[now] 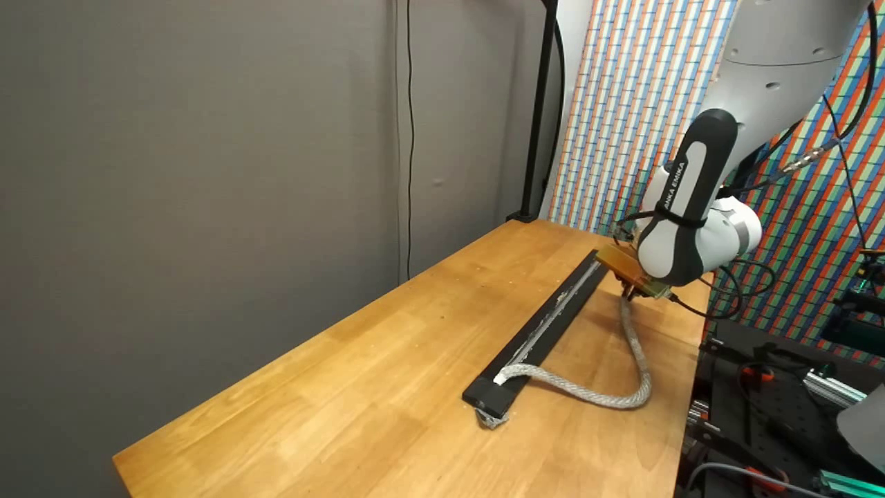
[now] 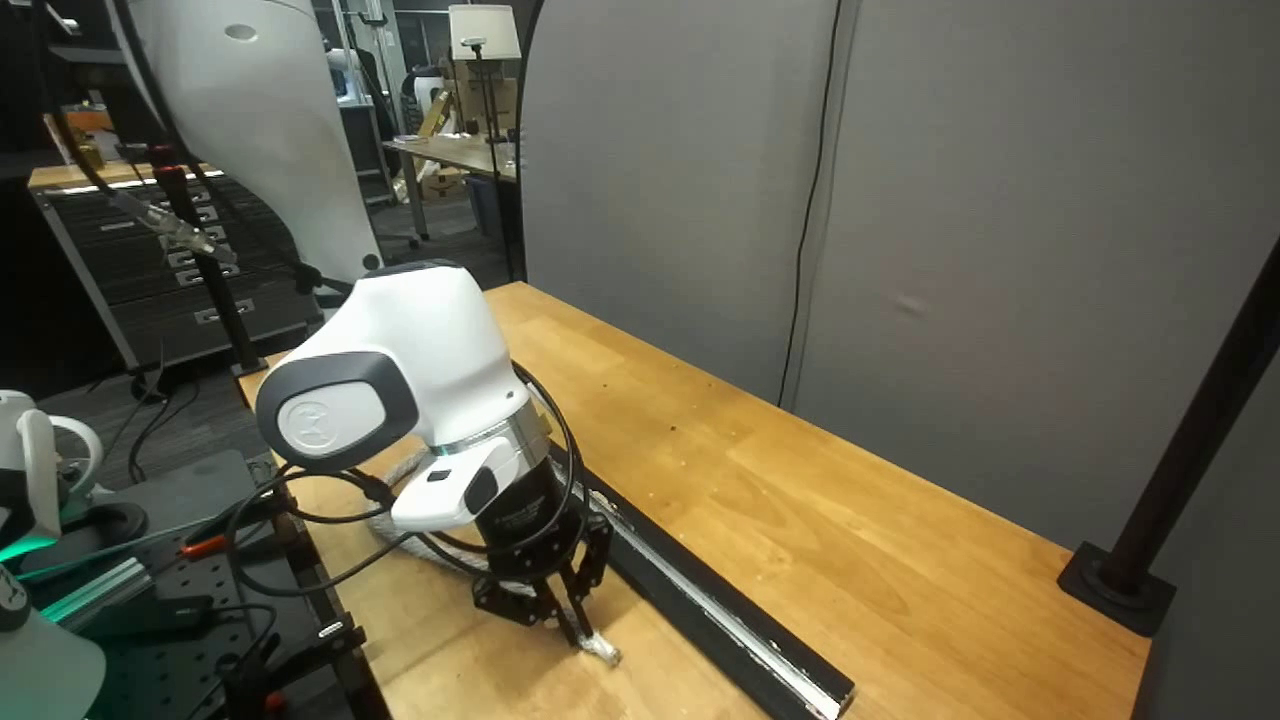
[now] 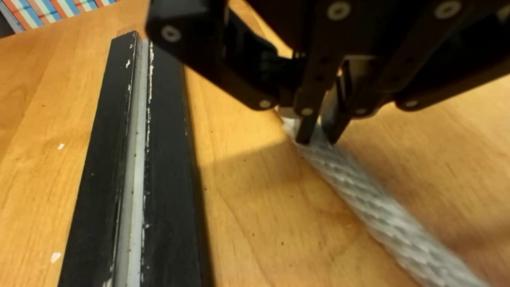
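A grey braided rope [image 1: 593, 395] curves across the tabletop. One white-tipped end rests on the near end of a long black bar [image 1: 560, 330], which has a pale groove [image 3: 138, 143] along its length. Close to the rope's other end, my gripper is shut on the rope [image 3: 377, 210], its dark fingers [image 3: 306, 126] pinching from both sides. Exterior view 2 shows the pale rope tip [image 2: 600, 649] poking out past the gripper [image 2: 577, 630]. That gripped end lies beside the bar, apart from it. The gripper's mount hides much of the hold in exterior view 1.
The wooden table [image 1: 332, 390] is bare left of the bar. A black post [image 1: 535, 116] stands at its far corner, near a grey partition [image 1: 207, 166]. Loose cables [image 2: 270, 564] loop around the wrist. Dark equipment [image 1: 771, 415] sits beyond the table's right edge.
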